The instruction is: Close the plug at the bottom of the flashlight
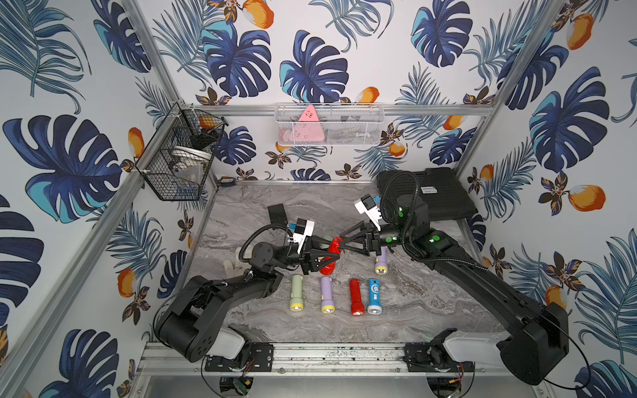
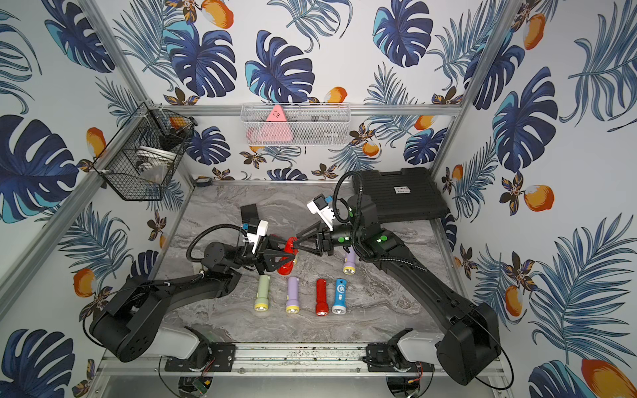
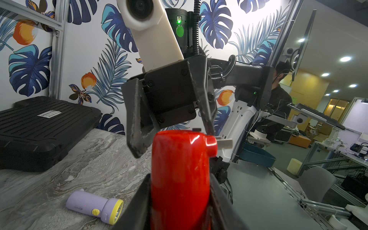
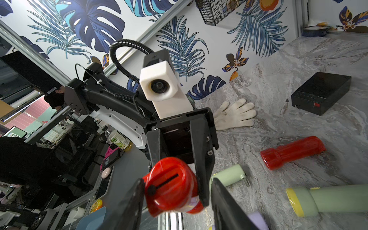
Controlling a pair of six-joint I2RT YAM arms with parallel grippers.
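Observation:
A red flashlight [image 1: 327,266] is held up off the table, its bottom end raised, with my left gripper [image 1: 335,252] shut around its body. In the right wrist view the rounded red bottom end [image 4: 170,184] faces the camera, showing a dark slot; a small red knob [image 3: 211,146] juts from its side in the left wrist view. Whether the plug sits flush there I cannot tell. My right gripper [image 1: 342,241] is part open at that end, its blurred fingers [image 4: 226,205] spread to either side of it in the right wrist view. Contact is unclear.
In front on the table lie a green flashlight [image 1: 296,292], a purple one [image 1: 327,293], another red one [image 1: 356,295] and a blue one [image 1: 374,295]. A second purple flashlight [image 3: 90,203] lies beneath the right arm. A black case [image 1: 424,192] occupies the back right.

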